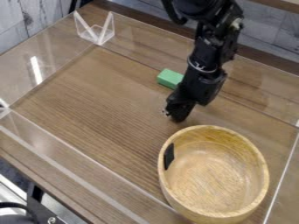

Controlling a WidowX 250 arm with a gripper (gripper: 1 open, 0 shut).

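My black gripper [177, 109] reaches down to the wooden table just in front of a green block [170, 77], its arm coming from the top of the view. Its fingertips are low at the tabletop and look shut; dark and small, they show nothing clearly between them. A large round tan bowl [219, 175] with a small black patch at the inside of its left rim stands at the lower right, in front of the gripper.
A clear plastic V-shaped piece [96, 28] stands at the back left. The left and middle of the table [87, 122] are bare. A wall runs along the back.
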